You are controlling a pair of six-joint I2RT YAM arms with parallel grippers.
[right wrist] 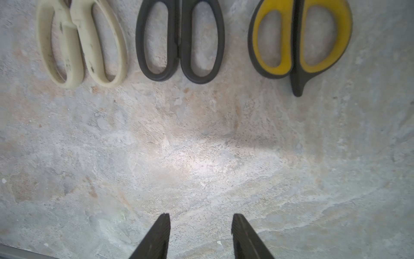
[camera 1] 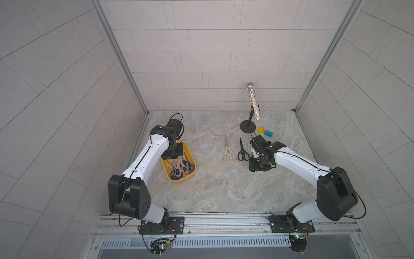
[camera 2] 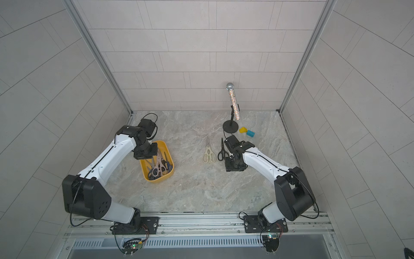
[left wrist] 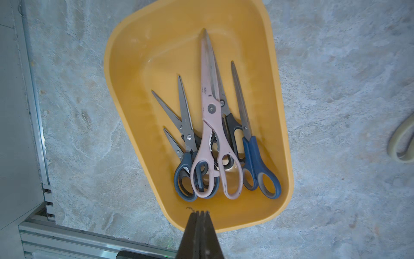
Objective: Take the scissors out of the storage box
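In the left wrist view, pink scissors (left wrist: 211, 108) lie on top of the pile in the yellow storage box (left wrist: 282, 129). Blue scissors (left wrist: 254, 157) rest at their right, and several dark-handled pairs lie beneath and to the left. My left gripper hovers over the box's near rim, its fingertips pressed together and nothing between them; the pink handles are apart from it. My right gripper stands open and empty above bare table. Beyond it lie cream scissors (right wrist: 66, 38), black scissors (right wrist: 185, 47) and yellow-and-black scissors (right wrist: 297, 38).
A lamp-like stand with a glittery tube (camera 1: 254, 103) rises behind the right arm. Beside its base sit a yellow piece (camera 1: 260, 129) and a blue piece (camera 1: 268, 133). Free table lies between the box and the cream scissors, and along the front.
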